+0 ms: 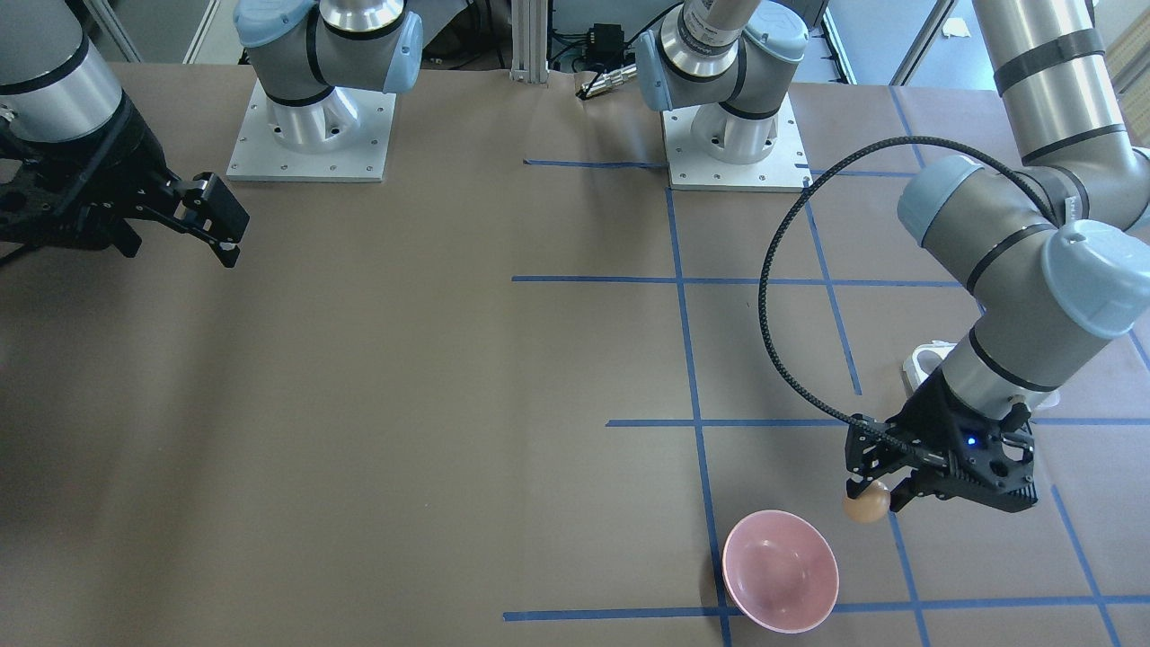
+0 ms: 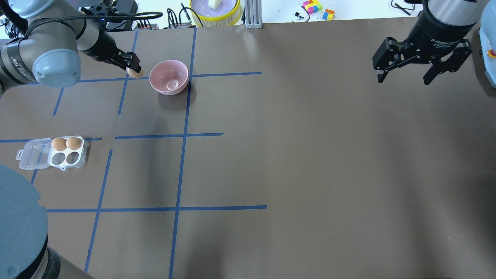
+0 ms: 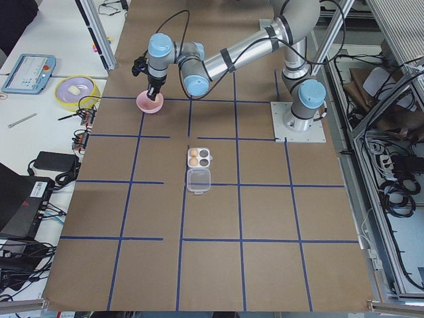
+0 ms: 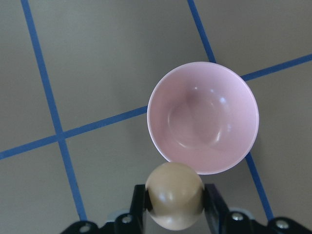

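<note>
My gripper (image 1: 875,485) is shut on a light brown egg (image 4: 174,197), held between its two black fingers just beside the pink bowl (image 1: 781,570). In the wrist view the bowl (image 4: 203,114) lies empty right beyond the egg, which slightly overlaps its near rim. In the top view the egg (image 2: 135,73) hangs to the left of the bowl (image 2: 168,76). A white egg carton (image 2: 69,157) with its clear lid open holds two eggs (image 2: 66,143) and two empty cups; in the front view it is mostly hidden behind my arm.
Another arm's black gripper (image 2: 418,60) stands at the far right of the top view, away from the bowl. More robot bases (image 1: 309,140) sit along the table's back. The middle of the taped table is clear.
</note>
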